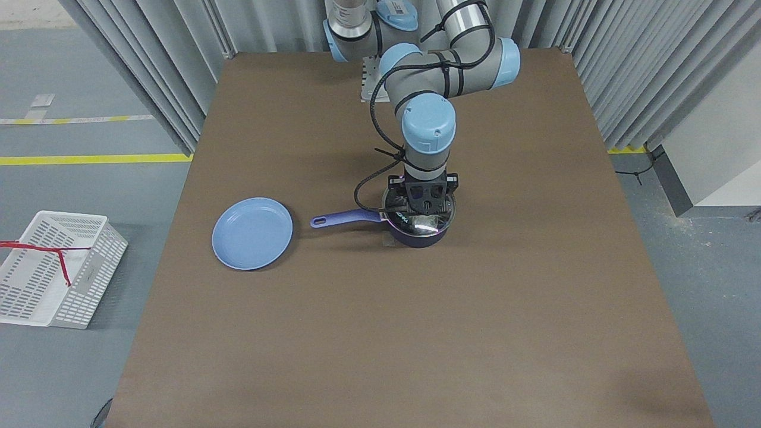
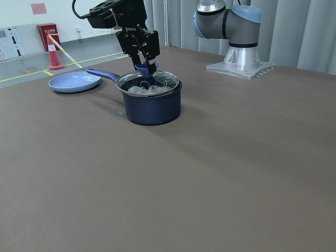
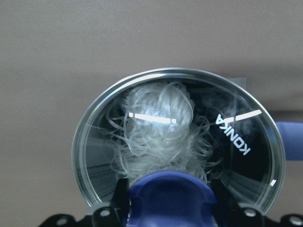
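My gripper (image 2: 145, 65) is shut on the blue knob (image 3: 171, 201) of a glass lid (image 3: 101, 137), directly over a dark blue pot (image 2: 152, 110) with a long purple handle (image 1: 342, 217). In the left view the lid sits at the pot's rim; whether it is fully seated I cannot tell. Through the glass in the wrist view, pale translucent noodle-like strands (image 3: 156, 137) show inside.
A light blue plate (image 1: 251, 233) lies on the brown table (image 1: 499, 299), left of the pot. The table's front and right are clear. A white crate (image 1: 93, 285) stands on the floor at left.
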